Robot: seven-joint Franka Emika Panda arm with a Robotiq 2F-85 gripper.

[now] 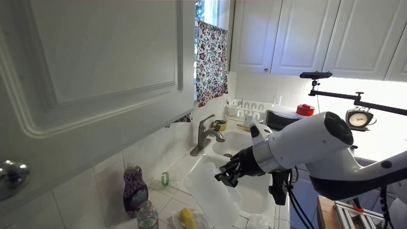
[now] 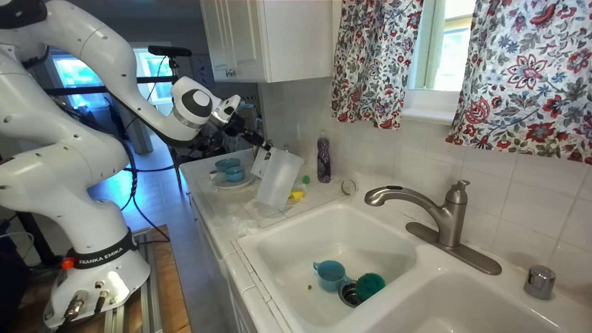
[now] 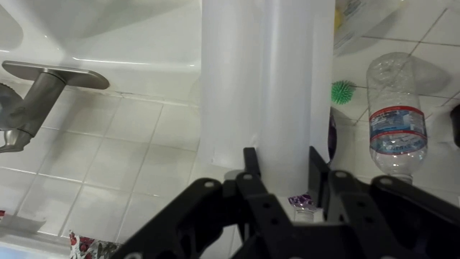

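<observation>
A translucent white plastic sheet or panel (image 1: 210, 194) hangs tilted from my gripper (image 1: 225, 178), over the counter by the near sink basin. In the second exterior view the white sheet (image 2: 280, 178) looks curved, its upper edge at the fingertips. Looking from the wrist, a folded or rolled part of the sheet (image 3: 284, 99) lies between the two fingers of my gripper, which is shut on it. Its exact shape is hard to tell. The sheet hides part of the counter and sink edge.
A grey faucet (image 2: 444, 211) rises behind the double sink (image 2: 344, 208); a teal cup (image 2: 329, 274) and green scrubber (image 2: 369, 285) lie inside it. On the counter stand a purple soap bottle (image 1: 135, 190) and a clear bottle (image 3: 396, 121). Blue dishes (image 2: 234, 173) sit farther back.
</observation>
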